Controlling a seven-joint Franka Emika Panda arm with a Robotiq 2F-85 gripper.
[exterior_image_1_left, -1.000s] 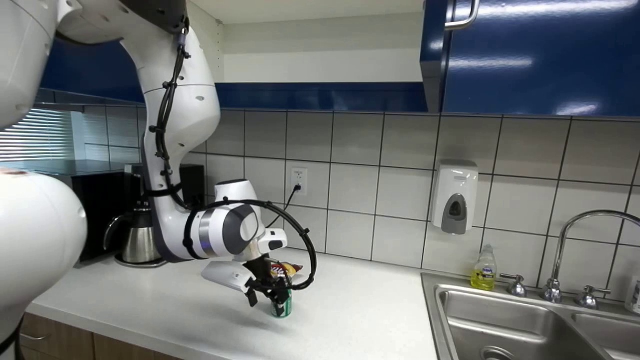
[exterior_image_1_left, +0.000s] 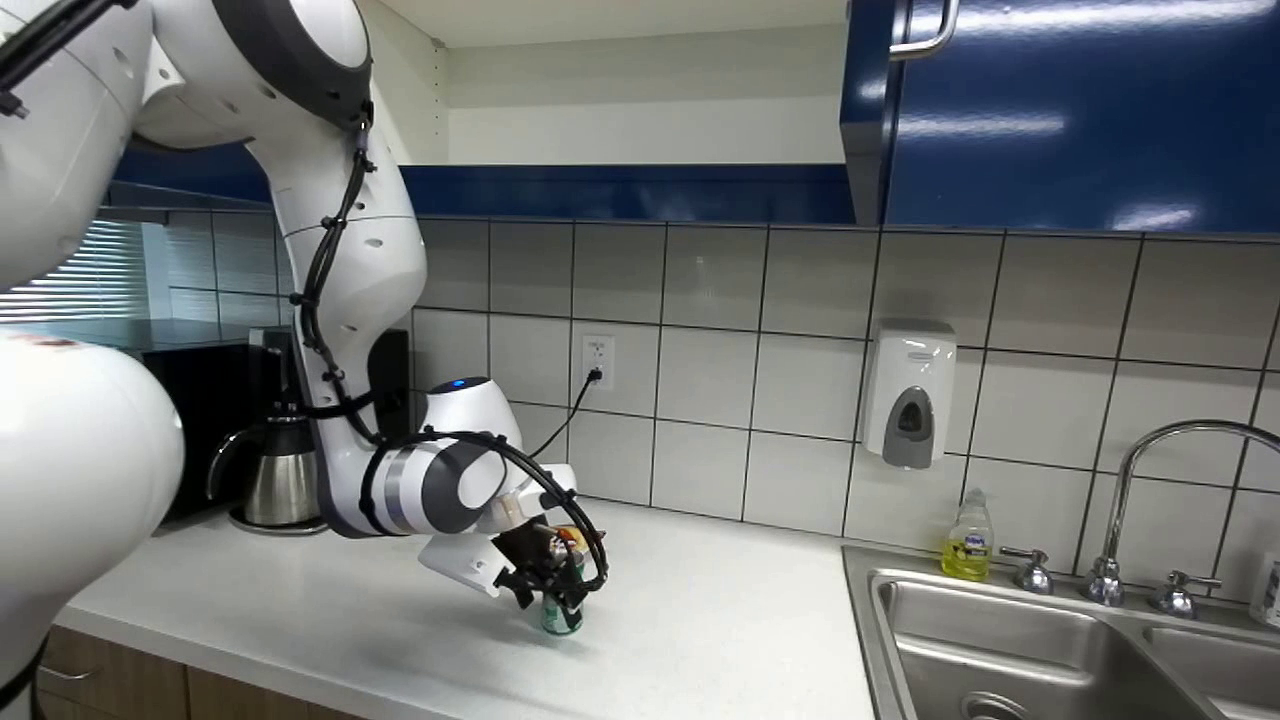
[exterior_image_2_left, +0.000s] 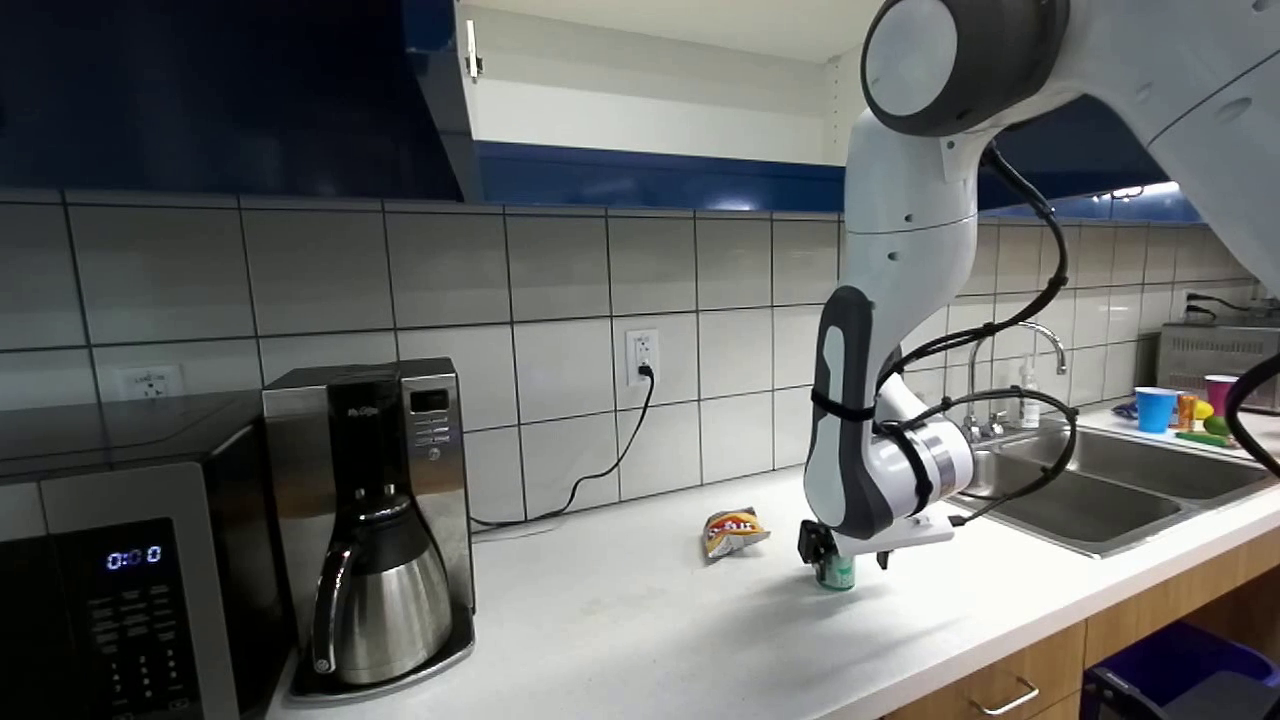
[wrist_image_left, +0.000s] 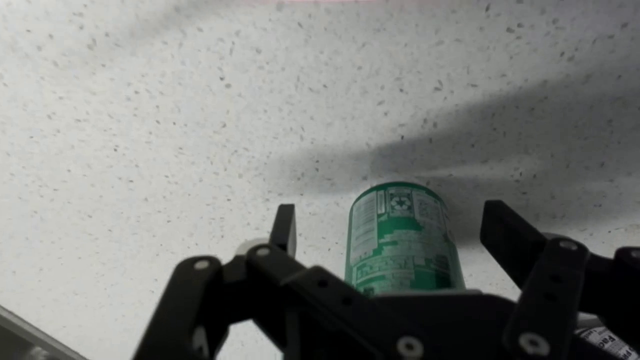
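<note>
A green can (wrist_image_left: 399, 240) stands upright on the white counter (wrist_image_left: 150, 150), with its upper part hidden behind the gripper's body in the wrist view. My gripper is open around it: one finger is on each side, and bare counter shows between the can and both fingers. From the first exterior view, the can (exterior_image_1_left: 561, 618) peeks out below the dark gripper (exterior_image_1_left: 552, 588). The second exterior view shows the can (exterior_image_2_left: 836, 572) under the wrist, mostly covered by it.
A snack bag (exterior_image_2_left: 734, 532) lies on the counter close to the can, toward the wall. The coffee maker (exterior_image_2_left: 396, 528) and microwave (exterior_image_2_left: 132, 564) stand to one side, the sink (exterior_image_1_left: 1008, 648) to the other. Open counter lies in front of the bag.
My gripper has come lower and its wrist has tilted, bringing the fingers down beside the can. The can appears to stand in the same spot.
</note>
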